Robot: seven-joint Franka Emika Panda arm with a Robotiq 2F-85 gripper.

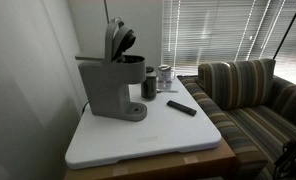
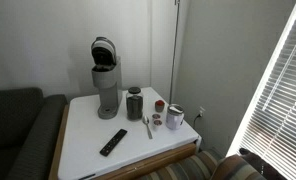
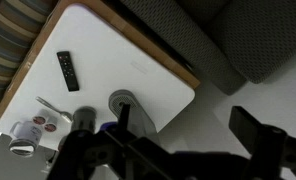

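My gripper is open, its two dark fingers wide apart in the wrist view, with nothing between them. It is held high above the floor beside the white table point(image 3: 106, 55). A grey coffee maker point(image 1: 110, 88) stands on the table with its lid raised; the left finger partly hides it in the wrist view. Beside it is a dark jar point(image 2: 134, 103). A light-coloured mug point(image 2: 174, 118) stands near the table's end, with small pods point(image 2: 156, 119) close by. A spoon point(image 2: 147, 127) and a black remote point(image 2: 113, 143) lie flat on the tabletop.
A small red item point(image 2: 159, 105) sits behind the pods. A striped couch point(image 1: 243, 85) adjoins one side of the table, and a dark sofa point(image 2: 23, 125) is on another. White walls and window blinds point(image 1: 213, 35) border the area. Bare tabletop surrounds the remote.
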